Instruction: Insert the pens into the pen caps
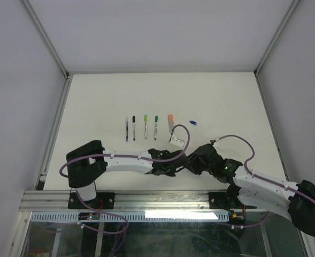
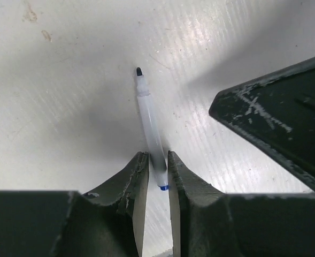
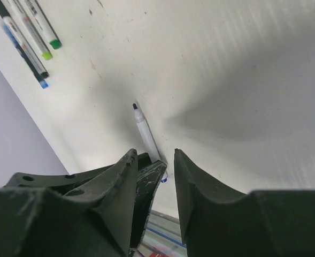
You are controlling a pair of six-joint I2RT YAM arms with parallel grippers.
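A white pen with black tip and blue end lies on the table; my left gripper is over its blue end, fingertips close on either side; whether they grip it I cannot tell. My right gripper stands open above the table, beside the left one. Several capped pens lie in a row farther back, also in the right wrist view. A small blue cap lies to their right.
An orange-and-grey item lies right of the row. The back of the table is clear. The front metal edge is close to both arms.
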